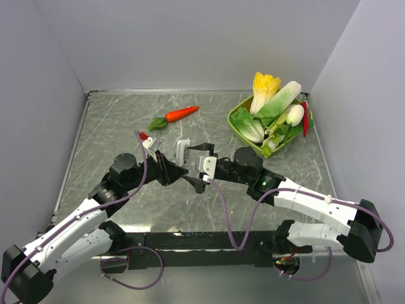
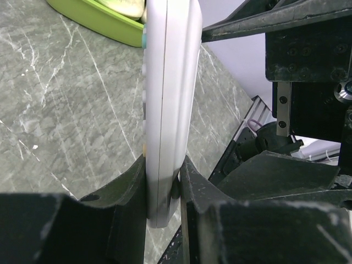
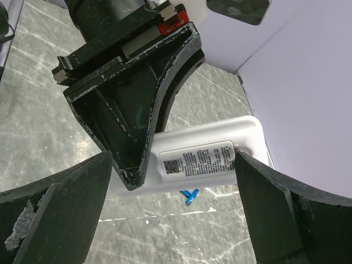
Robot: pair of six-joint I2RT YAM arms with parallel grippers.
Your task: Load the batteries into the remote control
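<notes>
My left gripper is shut on the white remote control (image 2: 171, 82), which stands edge-on in the left wrist view and is held up off the table. The right wrist view shows the remote's back, with a printed label (image 3: 198, 160) in an inset panel; a black left-gripper finger (image 3: 129, 146) covers part of it. My right gripper (image 1: 188, 164) is open, its fingers at either side of the remote, with no grip visible. Small blue batteries (image 3: 192, 197) lie on the table beyond the remote, partly hidden by it.
A green basket (image 1: 245, 138) of vegetables stands at the back right. The carrot (image 1: 181, 113) lies at the back, with a red item (image 1: 143, 135) near the left arm. Grey table (image 1: 114, 120) with a carrot lying on it stretches across the back left.
</notes>
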